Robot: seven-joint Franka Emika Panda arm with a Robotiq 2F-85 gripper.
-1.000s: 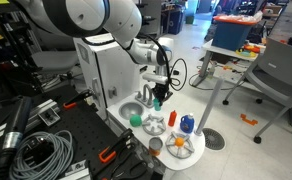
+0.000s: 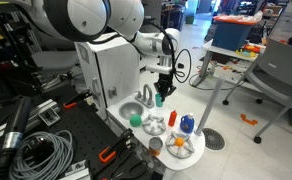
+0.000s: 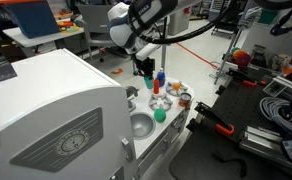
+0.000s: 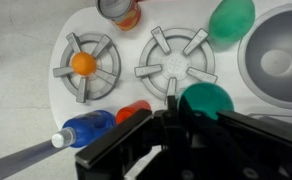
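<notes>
Over the counter, my gripper is shut on a teal-green cup (image 4: 206,98), gripping it near its rim. In exterior view 1 the cup (image 2: 159,100) hangs at the back of the white counter, beside the faucet (image 2: 148,94). Below it in the wrist view is a grey burner (image 4: 175,62). A red object (image 4: 134,110) and a blue bottle (image 4: 84,130) stand to the left of the gripper. Whether the cup touches the surface cannot be told.
A second burner (image 4: 87,68) carries an orange ball (image 4: 83,64). A tin can (image 4: 119,10), a green ball (image 4: 232,20) and the round sink (image 4: 282,58) lie around the burners. White cabinet walls flank the counter.
Over the last second the gripper and cup have shifted slightly, up and a little to the right. Everything on the counter stays in place.
</notes>
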